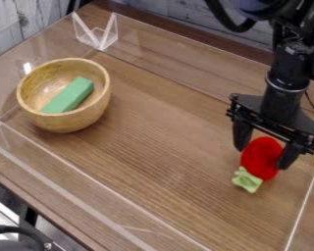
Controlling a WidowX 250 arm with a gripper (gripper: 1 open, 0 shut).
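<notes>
A red object (262,159), rounded, lies on the wooden table at the right, with a small light-green piece (246,181) at its lower left. The black gripper (265,142) is low over the red object, its fingers on either side of the upper part of it. Whether they touch or grip it is unclear.
A wooden bowl (87,120) with a green block (71,95) inside stands at the left. A white wire-like holder (91,31) is at the upper left. The middle and front of the table (140,186) are clear.
</notes>
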